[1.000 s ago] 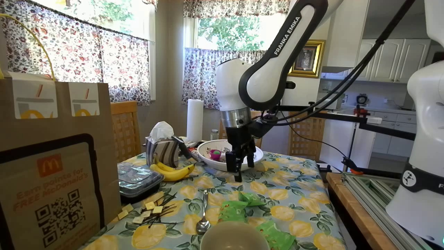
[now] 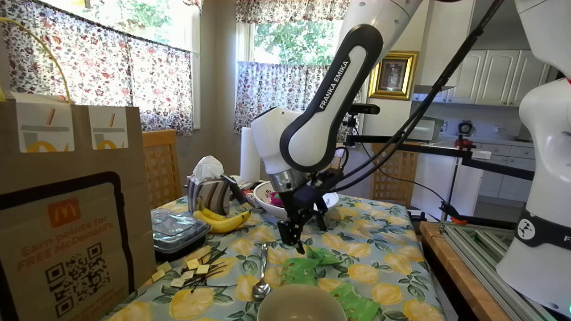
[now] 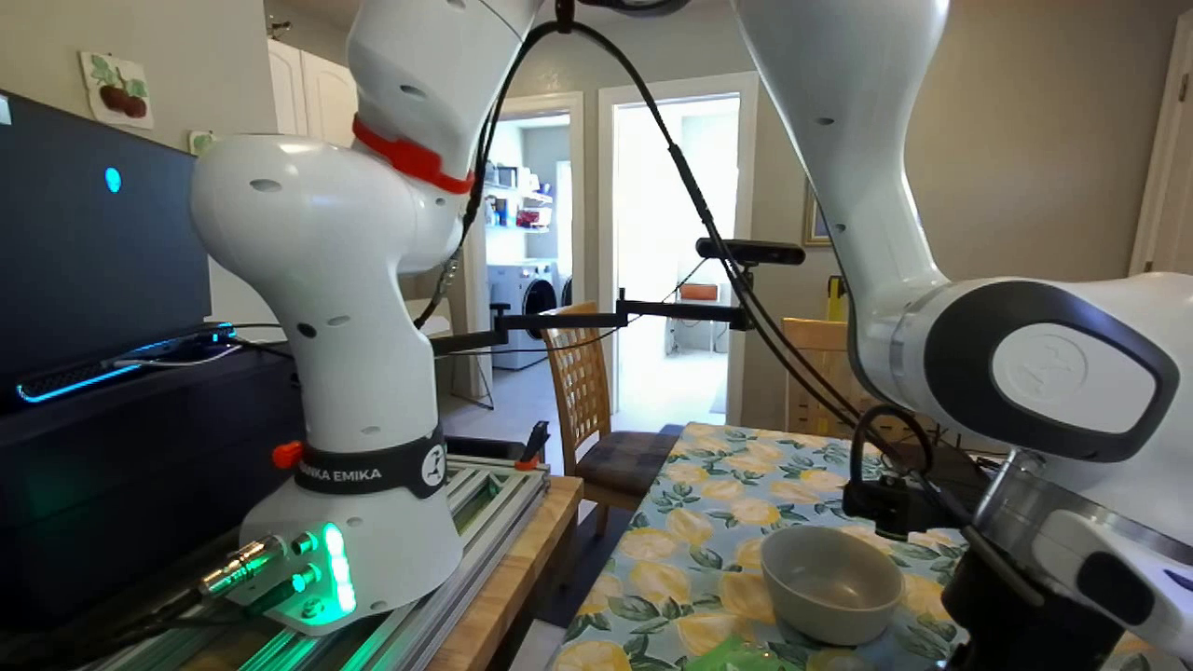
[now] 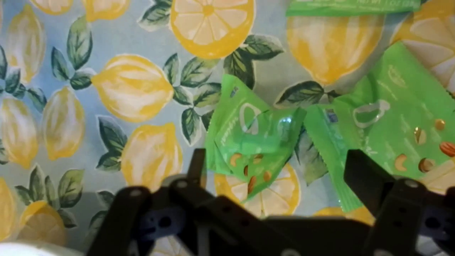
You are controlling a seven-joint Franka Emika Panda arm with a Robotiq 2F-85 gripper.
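Note:
Below my open gripper lies a small green snack packet (image 4: 256, 136) with nuts printed on it, flat on the tablecloth and roughly between the fingertips in the wrist view. A larger green packet (image 4: 384, 123) overlaps or touches it on the right, partly behind the right finger (image 4: 362, 175). In exterior view 1 my gripper (image 2: 300, 235) hangs just above the packets (image 2: 300, 271), with nothing held. Another green packet (image 2: 355, 302) lies closer to that camera, beside the beige bowl (image 2: 302, 305).
A spoon (image 2: 262, 289) lies left of the packets, near scattered sticks and pale squares (image 2: 198, 269). Bananas (image 2: 225, 220), a lidded plastic container (image 2: 179, 230), a striped tissue box (image 2: 208, 195) and a large white bowl (image 2: 332, 199) stand farther back. The table's right side is clear.
The arm has come down and toward the near packets, and the gripper now tilts. The packets, bowl and spoon have stayed in place.

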